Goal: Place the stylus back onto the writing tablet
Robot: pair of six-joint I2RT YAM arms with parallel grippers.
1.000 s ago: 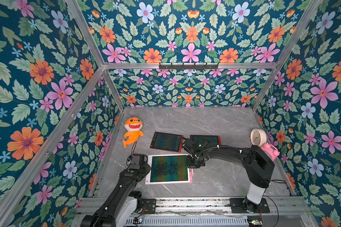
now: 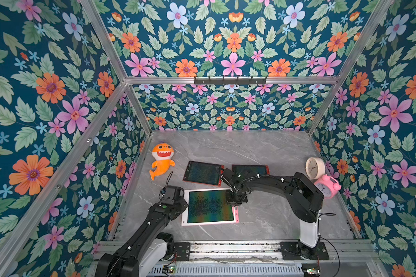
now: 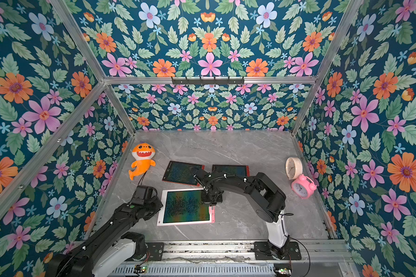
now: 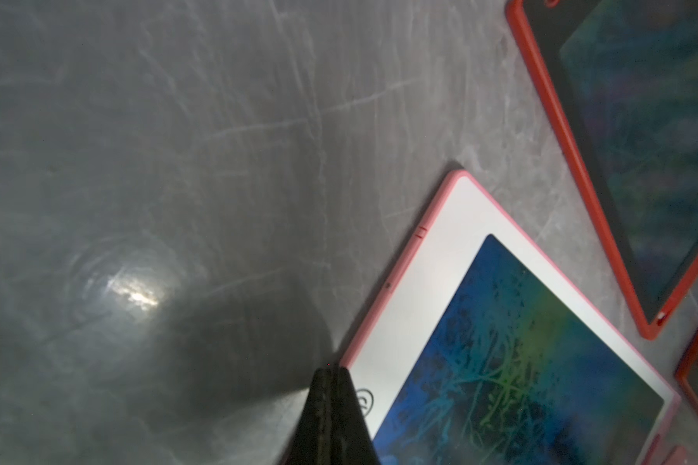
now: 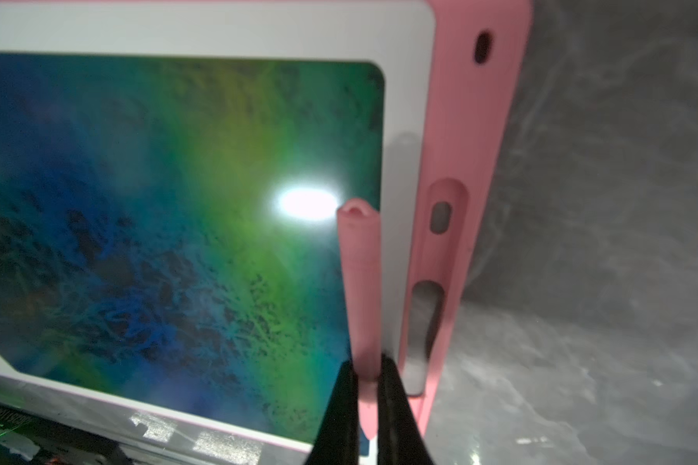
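The white-and-pink writing tablet (image 2: 208, 206) lies flat near the table's front middle. In the right wrist view the pink stylus (image 5: 360, 279) is between the fingertips of my right gripper, over the screen's right edge, just left of the tablet's empty pink holder (image 5: 453, 232); whether it is firmly gripped I cannot tell. My left gripper is shut at the tablet's left edge, with nothing visible between its fingers.
Two red-framed tablets (image 2: 203, 172) lie behind the white one. An orange shark toy (image 2: 162, 164) is at back left; a cream clock (image 2: 314, 168) and a pink clock (image 2: 327, 187) stand at right. Bare table lies right of the tablet.
The white tablet has shifted slightly right. My left arm has moved slightly right, and my right arm has changed its bend a little.
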